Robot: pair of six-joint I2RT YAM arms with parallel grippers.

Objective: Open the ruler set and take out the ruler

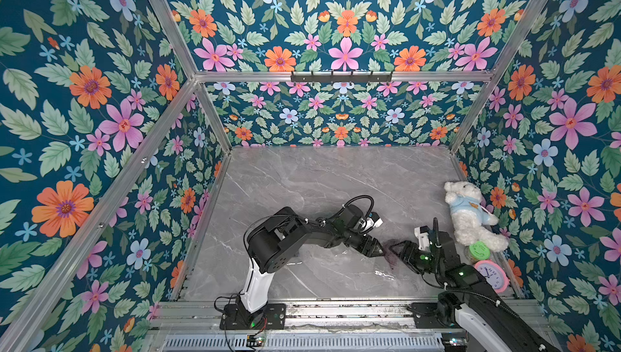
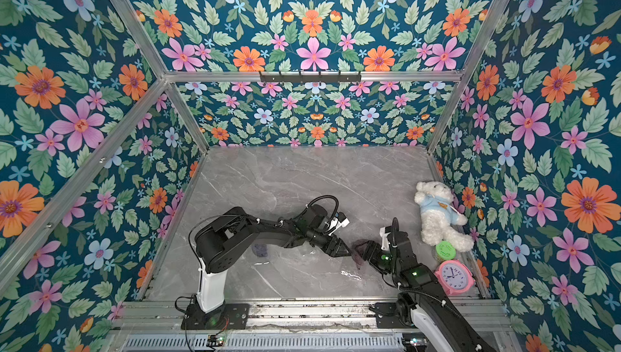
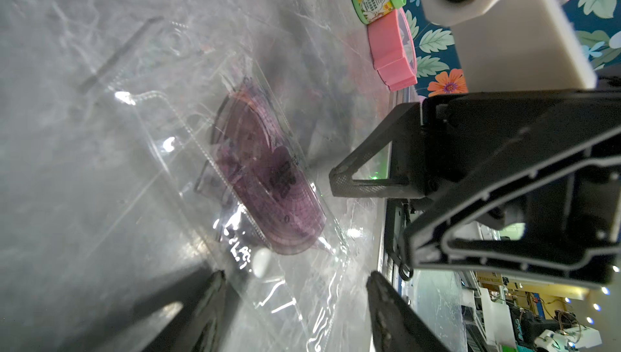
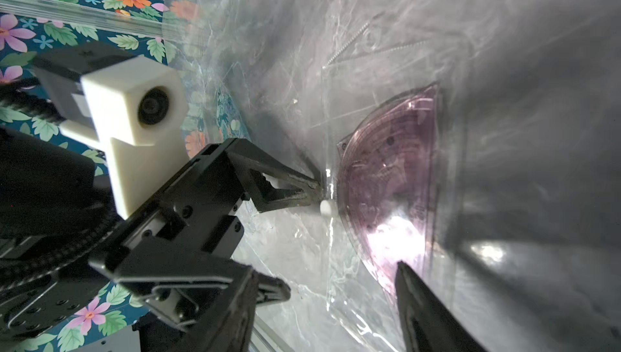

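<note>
The ruler set, a clear zip pouch [image 3: 284, 293] holding purple plastic rulers [image 3: 284, 203], is between both grippers low over the table. In the right wrist view a purple semicircular protractor [image 4: 388, 183] shows inside the pouch [image 4: 394, 54]. My right gripper [image 2: 365, 251] is open at the pouch's one side. My left gripper [image 2: 344, 251] is just beside the pouch's other side; its fingertips are dark and I cannot clearly tell how wide they stand.
A white teddy bear [image 1: 469, 213], a green-lidded tin [image 1: 478, 250] and a pink clock [image 1: 491, 274] line the right edge. The back of the table [image 1: 336, 170] is clear. A small dark item [image 2: 259, 249] lies beneath the left arm.
</note>
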